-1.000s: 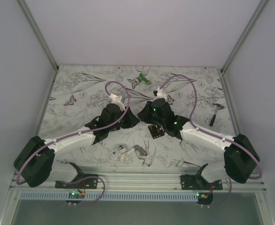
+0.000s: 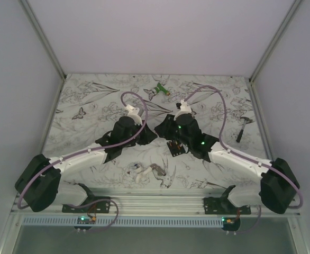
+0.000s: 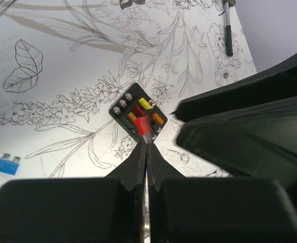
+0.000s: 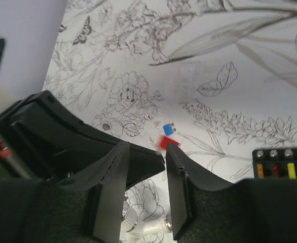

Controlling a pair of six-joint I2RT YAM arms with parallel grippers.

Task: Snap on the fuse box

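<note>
The fuse box, a black base with red, yellow and orange fuses, lies on the patterned table below and right of both grippers; it also shows at the right of the right wrist view [image 4: 274,162]. My left gripper is shut, a small red piece showing at its fingertips. Close against it in the top view, my right gripper has its fingertips near each other, with red just beyond them; whether it holds that piece is unclear. A small blue piece [image 3: 6,165] lies on the table.
A hammer [image 2: 242,128] lies at the right, a green-and-yellow object [image 2: 161,88] at the back. Pale and grey objects [image 2: 149,172] lie near the front. The left and back of the table are mostly clear.
The right arm has shifted slightly to the right and toward the front. The left arm is almost unchanged, and both grippers remain close together.
</note>
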